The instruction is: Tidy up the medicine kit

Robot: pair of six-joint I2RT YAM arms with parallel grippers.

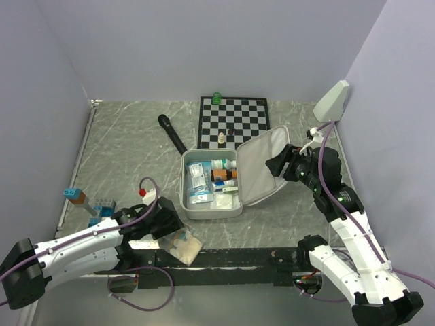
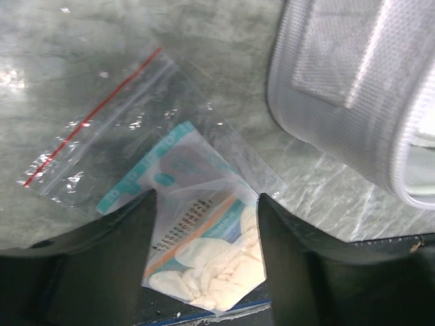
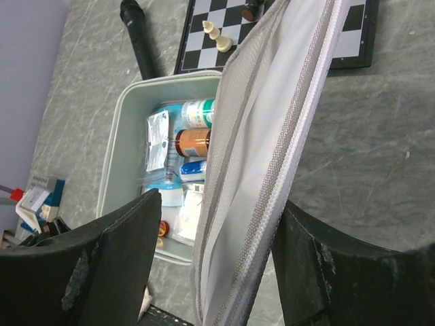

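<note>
The open medicine kit (image 1: pixel 211 212) holds bottles, packets and a brown jar (image 3: pixel 193 142). In front of it at lower left lies a clear zip bag (image 2: pixel 122 129) with a smaller pouch of pale contents (image 2: pixel 204 265) inside. My left gripper hangs right over that bag, fingers apart around part of the pouch; whether they touch it is unclear. My right gripper is at the kit's lid (image 1: pixel 258 166), whose fabric edge stands between its parted fingers.
A chessboard (image 1: pixel 241 115) with pieces and a black microphone (image 1: pixel 170 132) lie behind the kit. Blue and grey blocks (image 1: pixel 102 209) stand at left. The marble table is clear at back left.
</note>
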